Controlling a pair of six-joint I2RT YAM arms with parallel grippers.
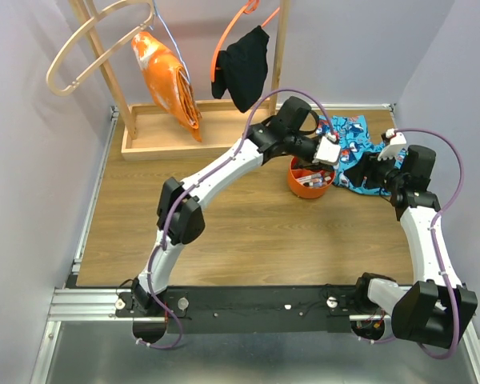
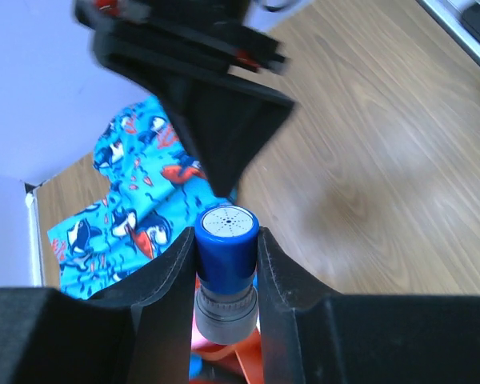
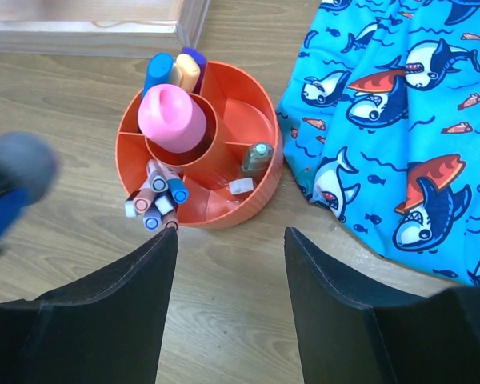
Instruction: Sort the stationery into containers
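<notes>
In the left wrist view my left gripper is shut on a blue-capped cylinder point(image 2: 227, 250) with a grey lower part, above the orange organizer point(image 1: 302, 189). The organizer point(image 3: 243, 210) holds a pink item point(image 3: 173, 118), bundled markers point(image 3: 155, 198) and several other pieces. The cylinder's blurred edge enters at left in the right wrist view. My right gripper stands open to the right of the organizer in the top view, nothing between its fingers.
A blue shark-print cloth point(image 3: 370, 144) lies beside the organizer. A wooden rack point(image 1: 125, 148) with hanging orange and black items stands at the back. The floor's left and front are clear.
</notes>
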